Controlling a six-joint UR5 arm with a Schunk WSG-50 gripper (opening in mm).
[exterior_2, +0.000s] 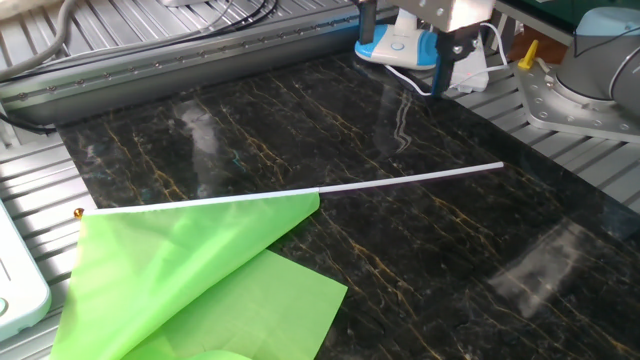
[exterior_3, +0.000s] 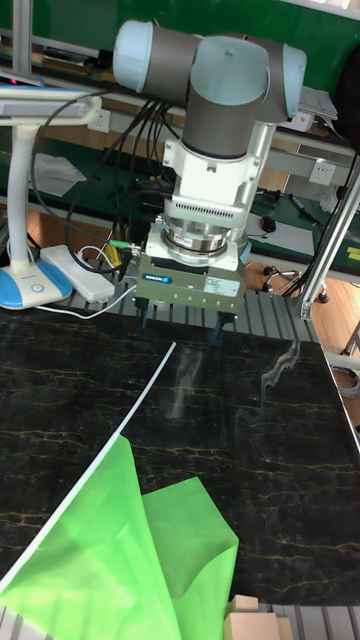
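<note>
A bright green flag (exterior_2: 190, 255) lies partly folded on the dark marble-patterned board (exterior_2: 420, 250). Its thin white pole (exterior_2: 410, 180) runs across the board, with a small gold tip at the flag end; in the other view the bare end of the pole (exterior_3: 149, 386) points toward the arm. My gripper (exterior_2: 402, 65) is at the far edge of the board, above the surface and clear of the pole. Seen from the front, the gripper (exterior_3: 179, 326) points down with its two dark fingers well apart and nothing between them.
A white-and-blue lamp base (exterior_3: 34, 284) stands by the board's far corner, a white cable (exterior_3: 91, 313) trailing from it. Light wooden blocks (exterior_3: 256, 623) sit at the near edge. The board is bare beyond and to the pole's far side.
</note>
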